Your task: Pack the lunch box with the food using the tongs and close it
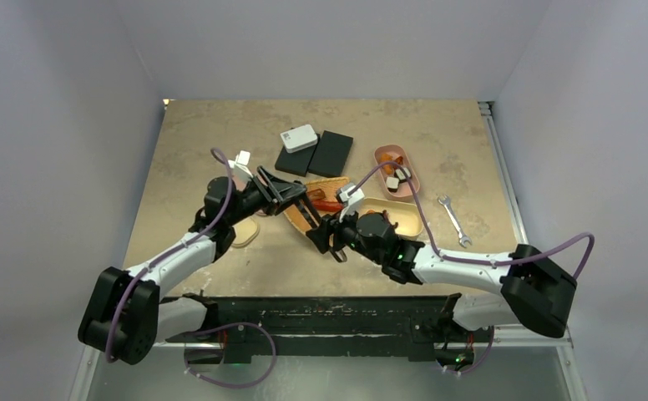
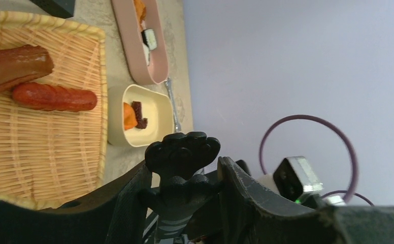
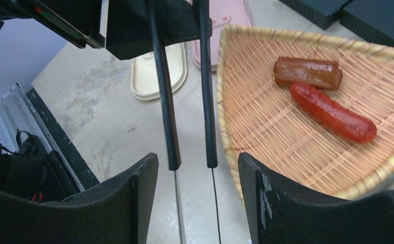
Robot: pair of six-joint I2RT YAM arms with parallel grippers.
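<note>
My left gripper is shut on black tongs [image 2: 182, 150] with scalloped ends. In the right wrist view the two long tong arms run down from it, a gap between them. My right gripper stands open around those arms, one finger [image 3: 144, 193] on each side and apart from them. Beside the tongs lies a woven basket [image 3: 266, 117] with a brown sausage [image 3: 309, 72] and a red sausage [image 3: 334, 113]. To its right stands a cream box [image 2: 157, 109], holding orange and dark red food. A pink box [image 2: 127, 46] with food is behind that.
A cream lid [image 1: 245, 232] lies left of the basket, with a pink lid [image 3: 230, 12] by it. Dark flat blocks [image 1: 331, 154] and a white case [image 1: 300, 138] sit behind. A wrench [image 1: 454, 220] is at the right. The table's far left and far right are clear.
</note>
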